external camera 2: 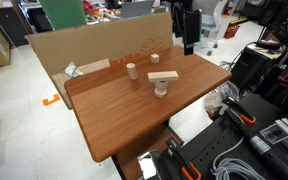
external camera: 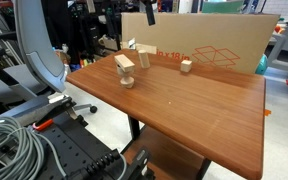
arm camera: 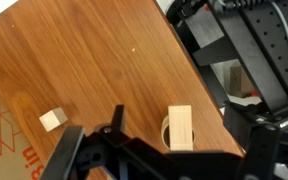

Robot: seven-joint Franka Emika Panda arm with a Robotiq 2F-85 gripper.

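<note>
A light wooden block [external camera 2: 163, 76] lies flat across the top of a pale round piece [external camera 2: 161, 90] on the brown table. In exterior view 1 the same block [external camera: 125, 61] is left of centre, on the table's left part. The wrist view shows the block [arm camera: 181, 128] in the lower middle, its lower end close to the bottom edge. My gripper is open above it, one black finger on either side, nothing held. Exterior view 1 catches only the gripper's fingertips [external camera: 151, 19] at the top edge, well above the table.
A short wooden cylinder [external camera 2: 132, 71] stands beside the block, and a small wooden cube [external camera: 186, 65] sits farther back. A cardboard panel [external camera: 209, 40] closes off the table's rear. The right part of the table [external camera: 209, 105] is bare.
</note>
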